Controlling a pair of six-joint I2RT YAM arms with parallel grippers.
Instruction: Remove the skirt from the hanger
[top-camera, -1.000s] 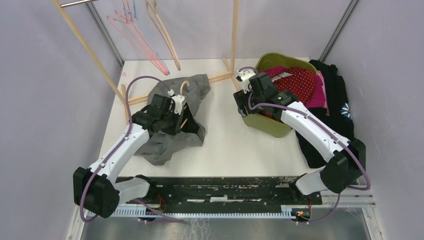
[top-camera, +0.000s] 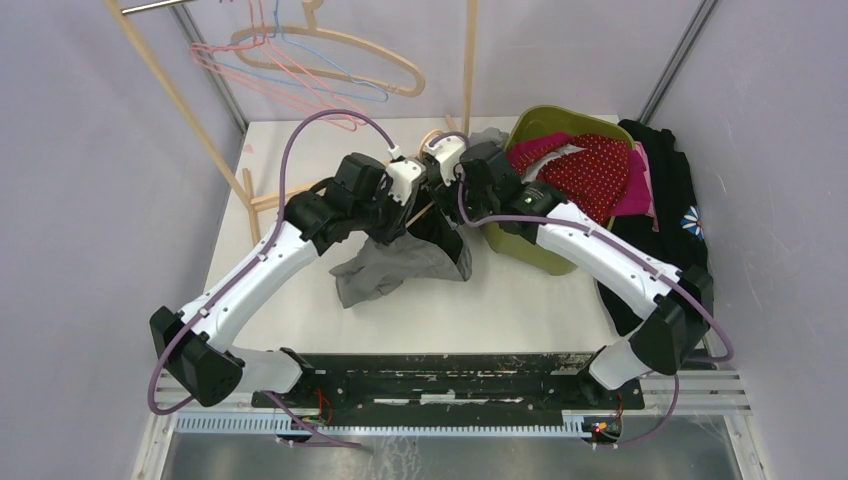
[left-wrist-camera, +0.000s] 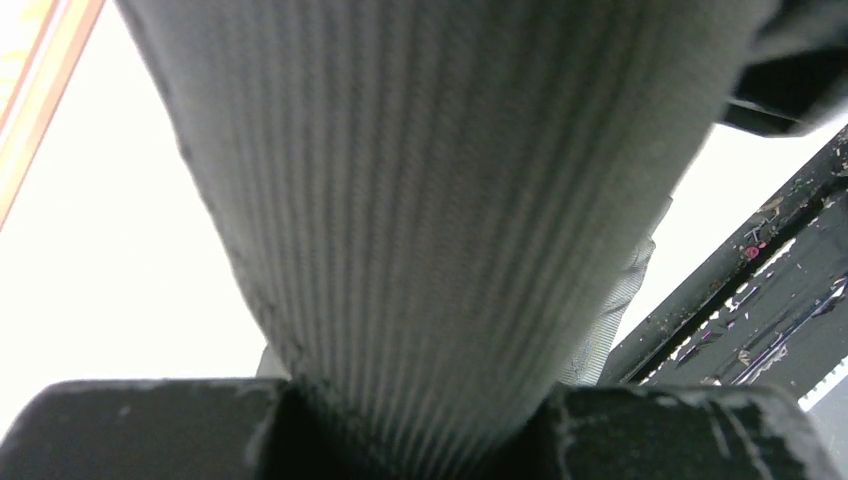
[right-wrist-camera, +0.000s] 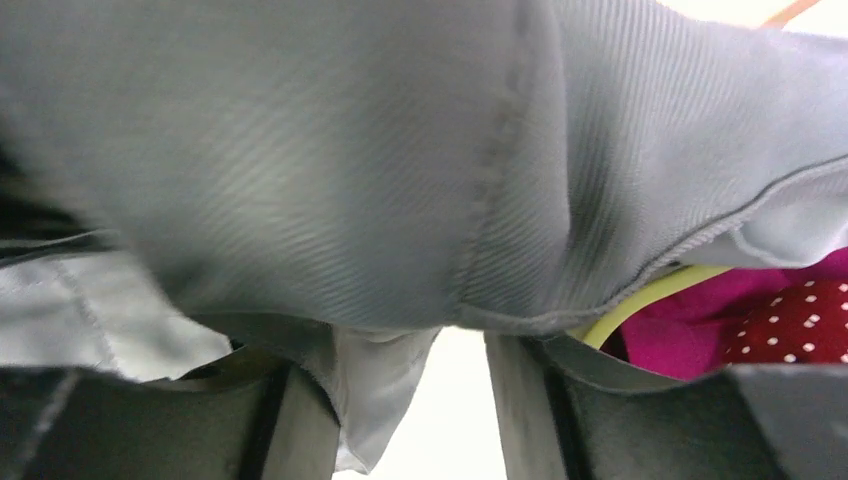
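A grey skirt (top-camera: 405, 266) with a dark inside hangs over the table's middle, a wooden hanger (top-camera: 420, 214) showing in its opening. My left gripper (top-camera: 392, 228) is shut on the skirt; in the left wrist view, the ribbed grey cloth (left-wrist-camera: 430, 220) rises from between its fingers and fills the middle. My right gripper (top-camera: 440, 192) is beside the left one, at the skirt's upper right. In the right wrist view its fingers (right-wrist-camera: 535, 410) stand part open, with folds of the cloth (right-wrist-camera: 380, 180) above and a grey fold near the left finger. The hanger's grip points are hidden.
A green bin (top-camera: 530, 255) of red and pink clothes stands close behind the right arm. Dark garments (top-camera: 640, 260) lie right of it. Several empty hangers (top-camera: 330, 55) hang from the rack at upper left. The table's front (top-camera: 430, 325) is clear.
The left arm has carried the skirt and hanger rightward to the table's middle. My right gripper has moved left from the bin's edge to meet the skirt. The hanging hangers have swung.
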